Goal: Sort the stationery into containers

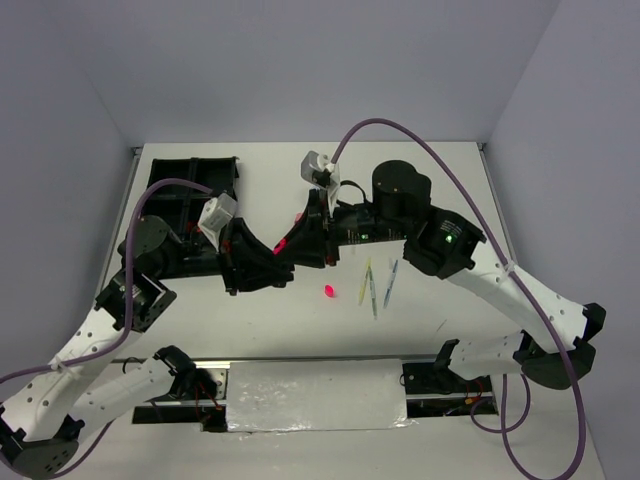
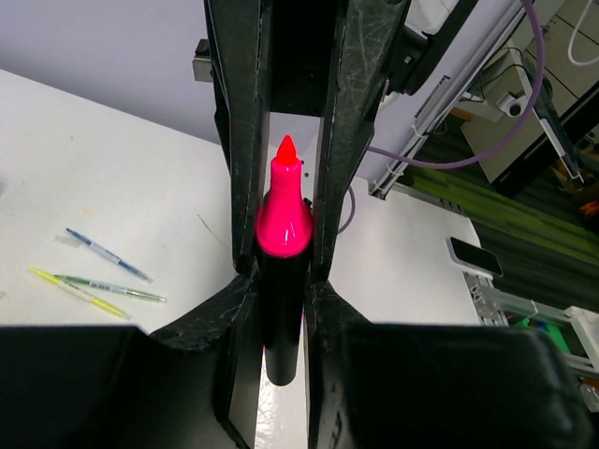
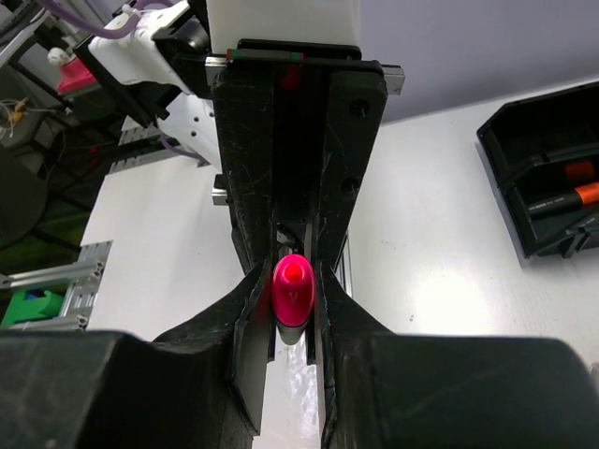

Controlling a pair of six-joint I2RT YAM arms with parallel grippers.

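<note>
A black marker with a bare pink neck [image 2: 284, 224] and pointed tip stands upright between both grippers in the left wrist view. My left gripper is shut around its black body, while the fingers of my right gripper flank it from the opposite side. From the right wrist view, the marker's pink end [image 3: 293, 288] shows between the fingertips of my right gripper, also shut on it. A loose pink piece [image 1: 329, 291], perhaps its cap, lies on the table. The black compartment box [image 1: 190, 175] sits at the back left, partly covered by my left arm.
Slim pens lie right of centre, among them a yellow one [image 1: 364, 284] and a blue one [image 1: 390, 283]. An orange-ended marker [image 3: 588, 194] rests inside the box. The table's front strip is mostly free.
</note>
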